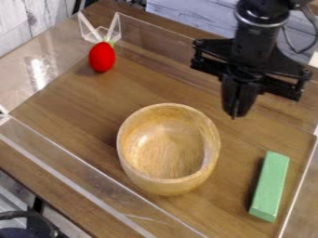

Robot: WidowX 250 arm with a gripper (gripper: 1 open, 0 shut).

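My gripper (pixel 237 100) hangs over the back right of the wooden table, its body dark and its fingers pointing down; whether they are apart cannot be made out clearly. A green block (pixel 270 186) lies in the front right, clear of the gripper. A wooden bowl (pixel 168 169) sits in the front middle, below and left of the gripper. A red egg-shaped object (pixel 102 57) stands at the back left.
A small white wire-like item (pixel 99 28) is behind the red object. The table (pixel 74 112) is otherwise bare on the left and centre back, with raised edges around it.
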